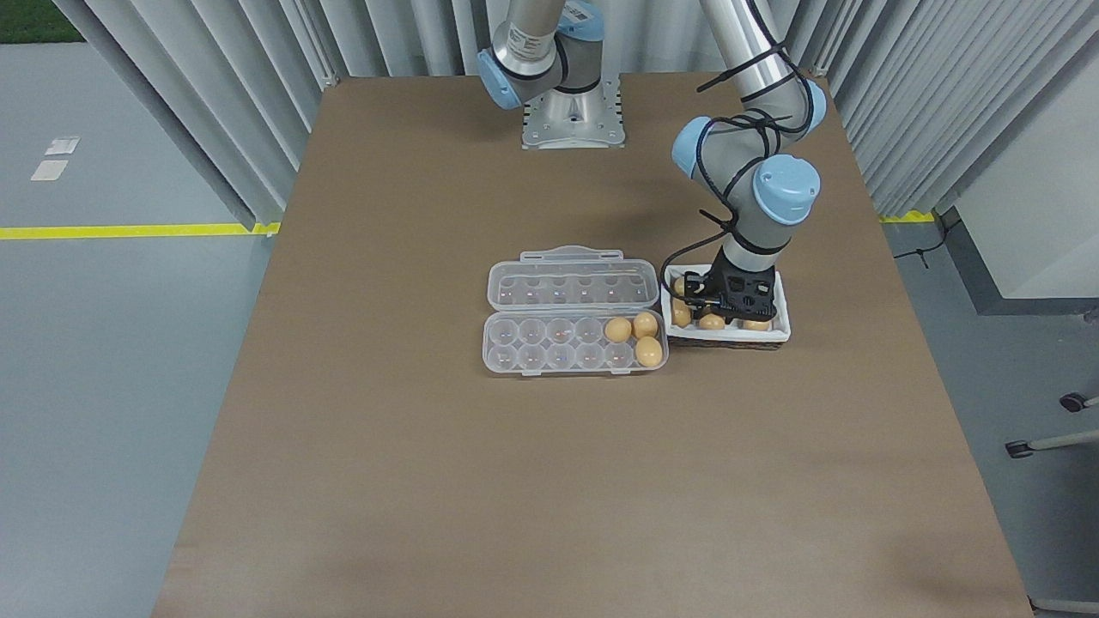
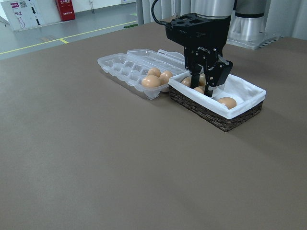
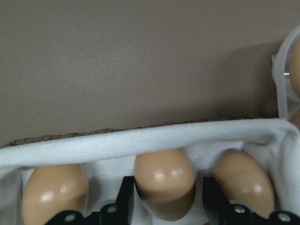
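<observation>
My black gripper [image 2: 201, 84] is down in the white cloth-lined basket [image 1: 778, 330] at the right of the egg carton. In the wrist view its two fingers stand on either side of the middle egg [image 3: 164, 180], with another egg [image 3: 54, 192] to the left and one [image 3: 243, 180] to the right. I cannot tell whether the fingers are closed on the middle egg. The open clear carton [image 1: 546, 360] holds three eggs [image 2: 151, 81] at its right end, and its other visible cups are empty.
My own arm [image 1: 577, 118] stands on its base at the back of the table. The front and left of the brown table [image 1: 567, 484] are clear. Grey curtains line the back.
</observation>
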